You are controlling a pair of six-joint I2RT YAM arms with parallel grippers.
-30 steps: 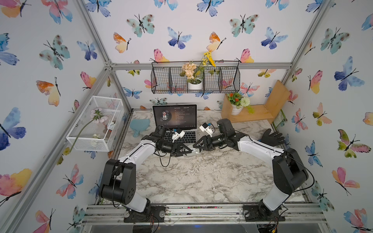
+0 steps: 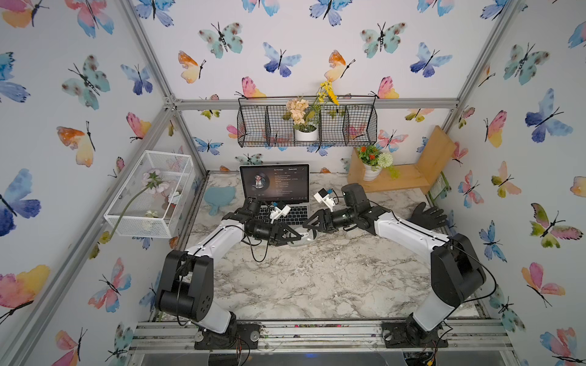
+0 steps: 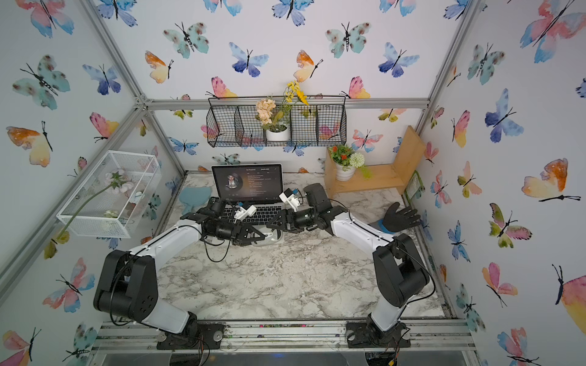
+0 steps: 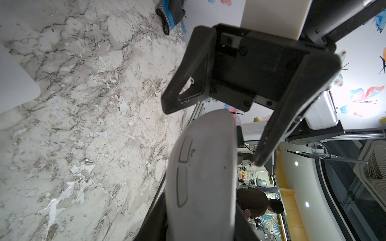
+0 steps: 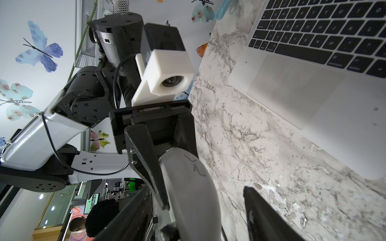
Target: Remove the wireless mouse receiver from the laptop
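A pale grey mouse [image 4: 203,172] is clamped in my left gripper [image 2: 294,235], tilted on edge above the table in front of the laptop [image 5: 349,104]. My right gripper [image 2: 310,224] faces it from the right. In the left wrist view its fingers [image 4: 189,76] stand spread around the mouse's far end, with a gap visible on the near side. The right wrist view shows the mouse [image 5: 193,192] between those blurred, parted fingers [image 5: 261,212]. No receiver can be made out; the laptop's side edges are largely hidden by my arms in the top views.
Behind the grippers the laptop's screen [image 2: 277,183] stands upright. A blue mat-like item [image 2: 218,198] lies at its left, and a black glove [image 2: 428,216] rests far right beside the wooden shelf [image 2: 390,180]. The table's front half is clear.
My right gripper has shifted slightly up and back in the top left view, uncovering more of the mouse. The left arm and the laptop look unmoved.
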